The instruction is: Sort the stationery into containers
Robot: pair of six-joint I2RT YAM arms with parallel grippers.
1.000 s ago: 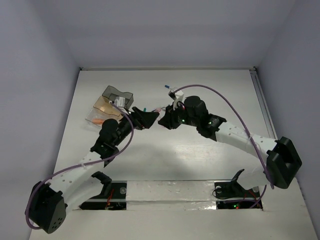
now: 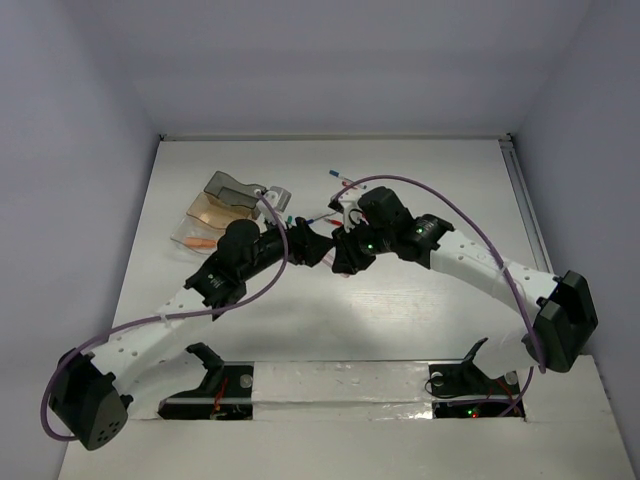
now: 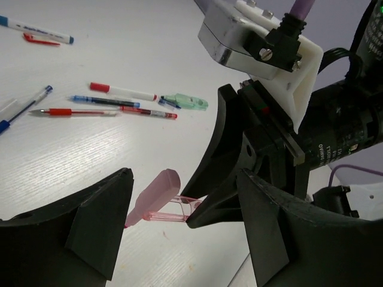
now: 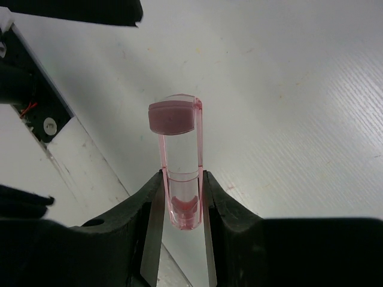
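Note:
A pink highlighter with a clear pink body [image 4: 183, 143] is pinched between the fingertips of my right gripper, held above the table. In the left wrist view its pink end [image 3: 157, 192] points into the space between my left gripper's fingers. That left gripper is open, and its fingers do not yet stand to either side of the highlighter. From above, the two grippers meet near the table's middle and mostly hide the highlighter. Loose pens lie beyond: a red-capped marker [image 3: 122, 91], a red pen [image 3: 72, 112] and a green highlighter [image 3: 187, 101].
At the left of the table stands a container with several compartments [image 2: 226, 196]; something orange [image 2: 200, 242] lies in its front part. A blue-capped marker [image 3: 37, 28] lies farther back. Both arms are very close together. The table's right side is clear.
My left gripper has moved right, toward the right gripper, but its fingertips are still short of the highlighter's end. The right gripper has shifted slightly toward the front.

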